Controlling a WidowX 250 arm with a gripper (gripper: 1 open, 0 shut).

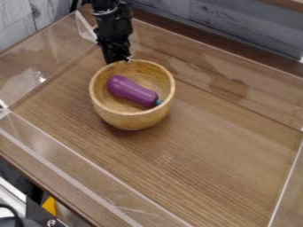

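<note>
A wooden bowl [154, 115] sits left of centre on the wooden table, with a purple eggplant-like object [131, 90] lying inside it. My gripper [115, 58] is at the bowl's back-left rim, dark and small in this view, shut, with nothing clearly visible between its fingers. Whether it touches the rim is hard to tell.
The wooden table [225, 168] is clear to the right and in front. A pale wall edge runs along the back right, and a dark gap shows past the table's left edge.
</note>
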